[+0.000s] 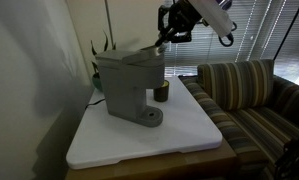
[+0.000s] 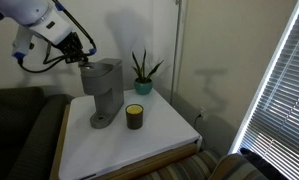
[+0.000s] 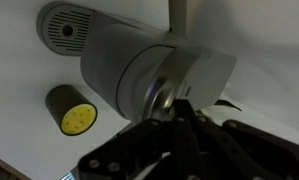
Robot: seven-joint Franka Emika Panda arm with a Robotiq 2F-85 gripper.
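A grey coffee maker (image 1: 129, 85) stands upright on a white table, its round drip base (image 3: 66, 30) showing in the wrist view. At the upper front edge of its head is my gripper (image 1: 160, 42), coming in from above. The same gripper (image 2: 87, 58) appears beside the machine's top in the second exterior view. Its fingers are shut, with nothing visible between them. In the wrist view the fingertips (image 3: 181, 108) are dark and close against the silver front of the head; whether they touch it cannot be made out. A dark mug with a yellow inside (image 2: 135, 116) stands beside the machine.
Free white tabletop (image 1: 184, 125) lies in front and to the right of the machine. A potted plant (image 2: 143, 72) stands behind it. A striped sofa (image 1: 239, 90) borders the table, and window blinds hang beyond.
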